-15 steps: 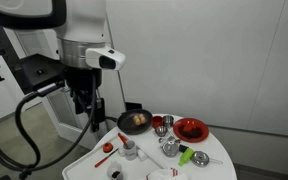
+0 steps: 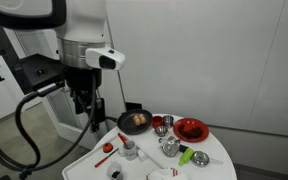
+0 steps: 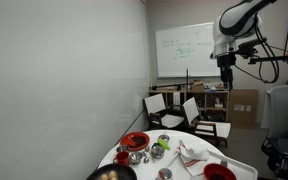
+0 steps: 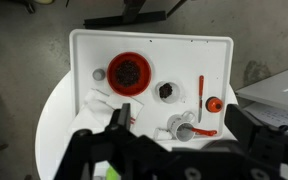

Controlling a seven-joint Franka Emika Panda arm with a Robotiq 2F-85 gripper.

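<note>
My gripper hangs high above a white tray (image 4: 189,60) in the wrist view, its two dark fingers spread wide at the bottom with nothing between them. On the tray lie a red bowl (image 4: 129,73) of dark contents, a small cup (image 4: 167,92) with something dark in it, a red-handled utensil (image 4: 201,90), a red-orange round item (image 4: 215,104) and a metal vessel (image 4: 184,122). A white cloth (image 4: 102,106) is near the tray's left side. In exterior view 1, the gripper (image 2: 88,108) points down, clear of everything on the table.
Exterior view 1 shows a dark pan (image 2: 134,122) with brownish round items, a red bowl (image 2: 191,130), a green item (image 2: 186,157) and a metal pot (image 2: 170,147) on the round white table. A wall (image 2: 204,60) stands behind. Chairs (image 3: 156,106) appear in exterior view 2.
</note>
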